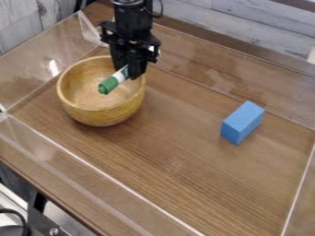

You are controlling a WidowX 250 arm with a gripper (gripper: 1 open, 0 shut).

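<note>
The black gripper (123, 61) hangs over the back part of a round light wooden bowl (92, 111), shut on a green cylindrical stick (112, 81) with a white part near the fingers. The stick is tilted, its lower end toward the front left, inside or just above the bowl; which of these I cannot tell.
A blue block (242, 123) lies on the wooden table (185, 184) to the right. The front and middle of the table are clear. A white wall or board runs along the back right.
</note>
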